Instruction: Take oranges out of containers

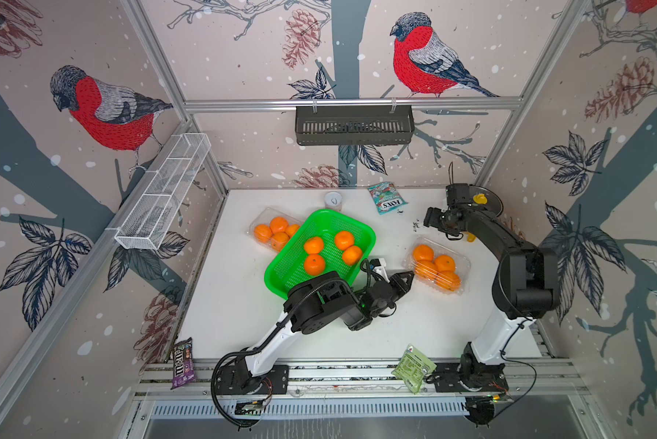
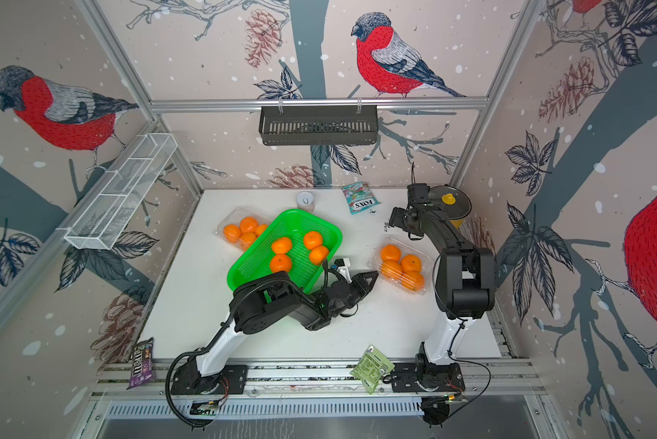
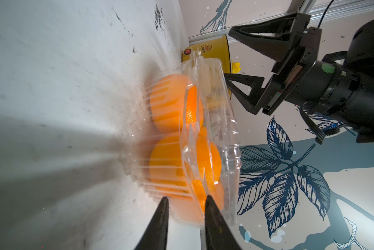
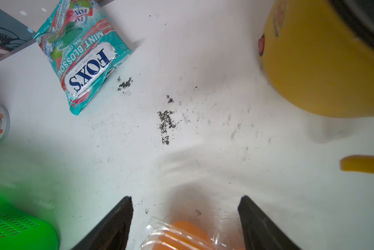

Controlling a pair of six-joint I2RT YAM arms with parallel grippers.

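Several oranges fill a clear plastic container (image 1: 456,287) on the right of the table. My left gripper is low by the container's near left side, its fingertips a little apart and no orange between them. Behind and above the container hangs my right gripper, open, with the container's edge showing below between its fingers. The green basket (image 1: 275,272) in the middle holds several loose oranges (image 1: 314,264). Left of it, partly behind its rim, stands another clear container (image 1: 255,218) with several oranges (image 1: 278,224).
A yellow pot (image 4: 320,70) stands at the back right, close to the right arm. A Fox's candy bag (image 1: 387,197) and a small white cup (image 1: 333,199) lie along the back. The front of the table is largely clear.
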